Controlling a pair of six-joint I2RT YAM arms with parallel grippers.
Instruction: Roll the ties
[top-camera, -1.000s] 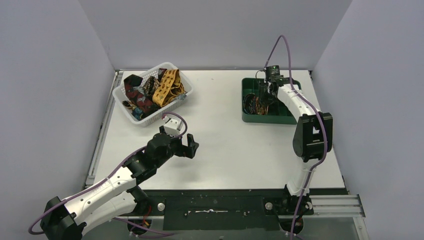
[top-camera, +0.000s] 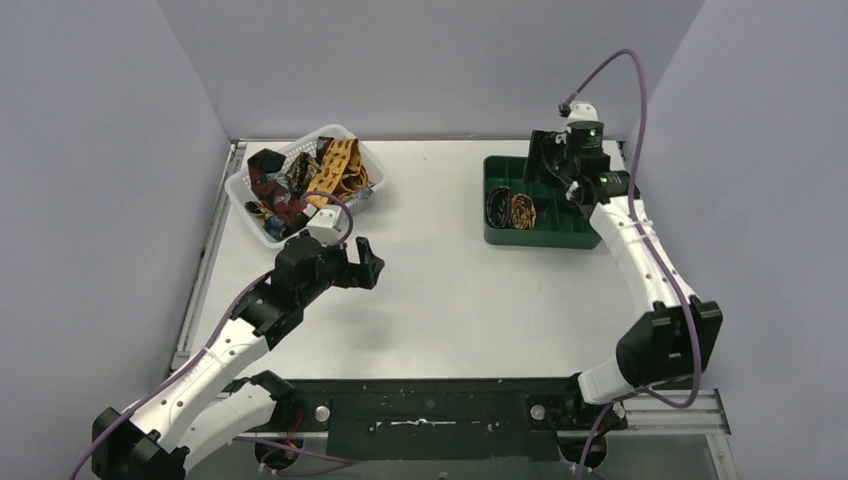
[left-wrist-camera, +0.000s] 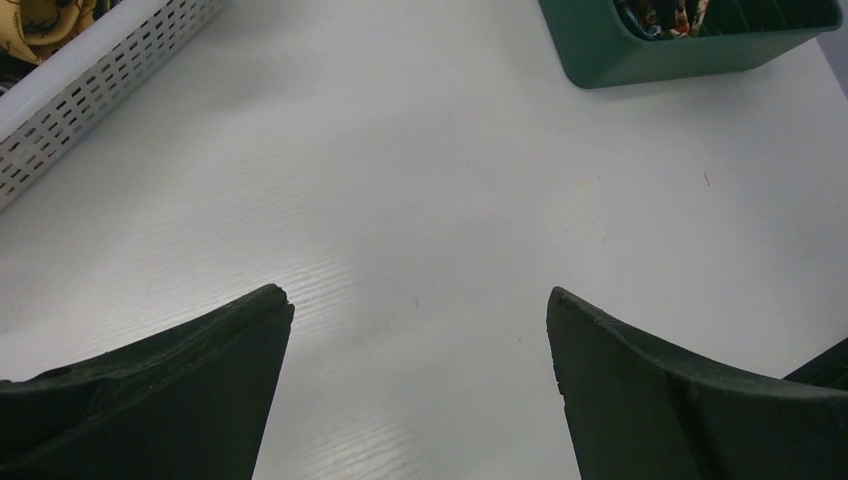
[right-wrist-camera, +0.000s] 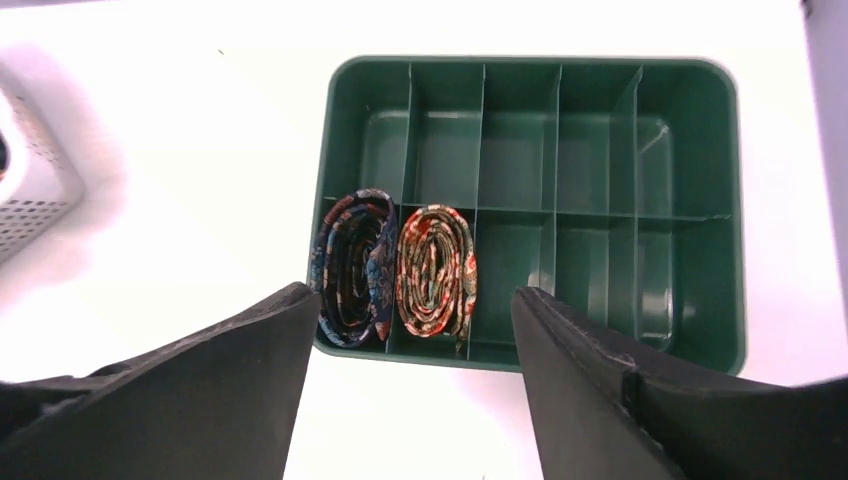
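Observation:
Two rolled ties sit in front-left compartments of the green divided box (top-camera: 540, 238): a dark blue roll (right-wrist-camera: 340, 270) and an orange patterned roll (right-wrist-camera: 430, 270). My right gripper is raised above the box, fingers apart with nothing between them. A white basket (top-camera: 235, 195) at back left holds loose ties in red, yellow and dark patterns (top-camera: 335, 175). My left gripper stands open above the table, to the right of and in front of the basket, nothing between its fingers.
The middle and front of the white table (top-camera: 430, 300) are clear. Grey walls surround it. The box's other compartments that show are empty.
My right arm has risen up and back from inside the box. My left gripper has moved slightly back and left, toward the basket.

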